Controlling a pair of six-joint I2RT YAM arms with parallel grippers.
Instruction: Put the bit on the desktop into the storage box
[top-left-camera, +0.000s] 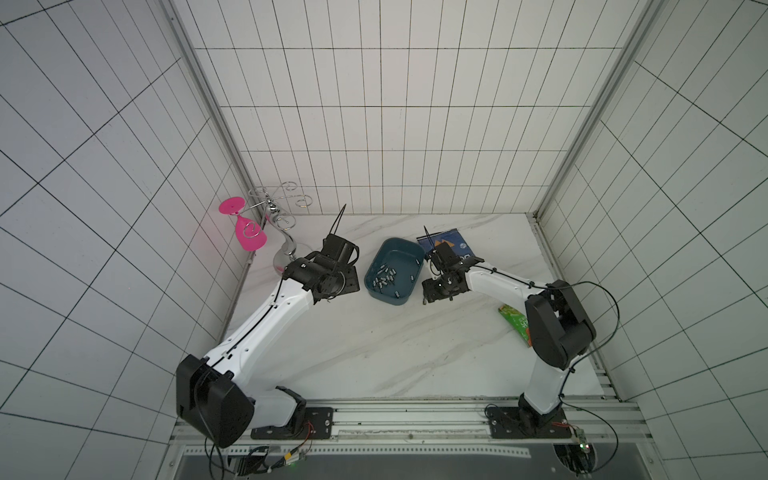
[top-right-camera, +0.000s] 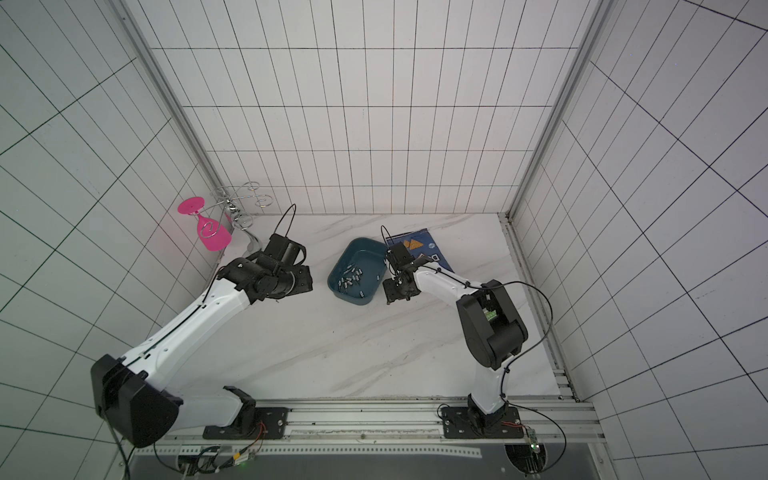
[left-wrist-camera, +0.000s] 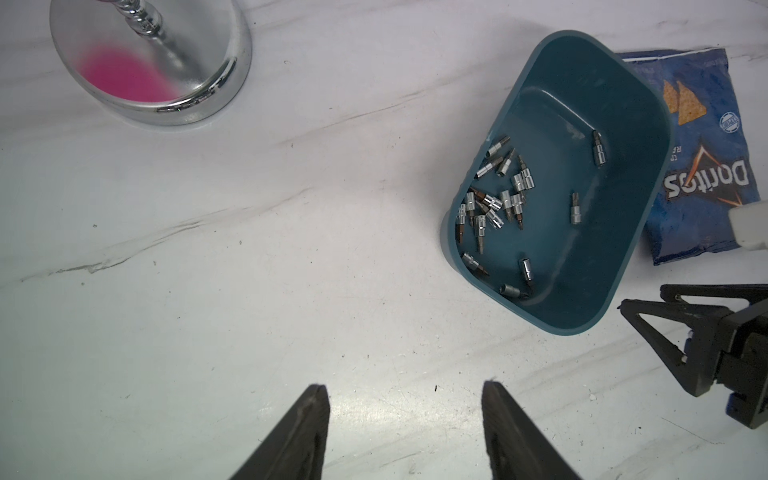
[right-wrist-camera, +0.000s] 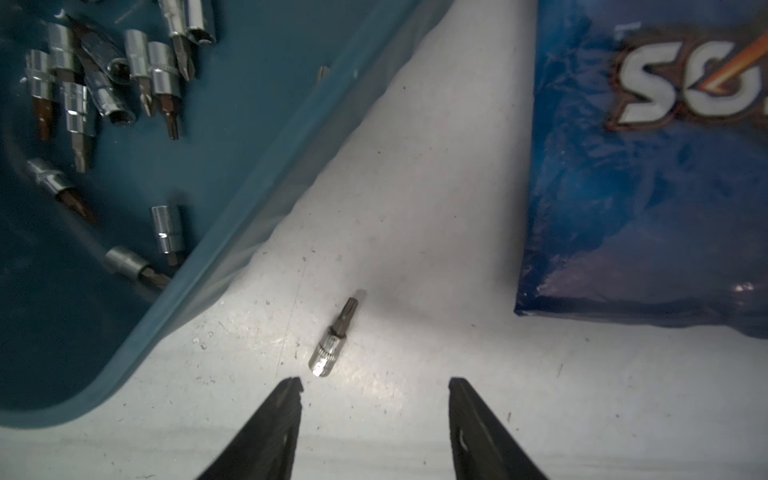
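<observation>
A small metal bit (right-wrist-camera: 331, 341) lies on the bare tabletop in the right wrist view, just outside the storage box wall. Dark teal and open-topped, the storage box (left-wrist-camera: 561, 326) holds several similar bits (left-wrist-camera: 517, 200) loosely spread over its floor. My right gripper is over the table on the box's right side, its fingers apart and nothing between them; the lone bit appears ahead of its left finger. Left of the box, my left gripper hangs above empty table, open and holding nothing.
A blue Doritos bag (left-wrist-camera: 705, 152) lies right of the box. A metal rack base (left-wrist-camera: 164, 100) stands at the back left, with a pink glass (top-left-camera: 249, 233) above it. A green packet (top-left-camera: 516, 324) lies by the right arm. The front tabletop is clear.
</observation>
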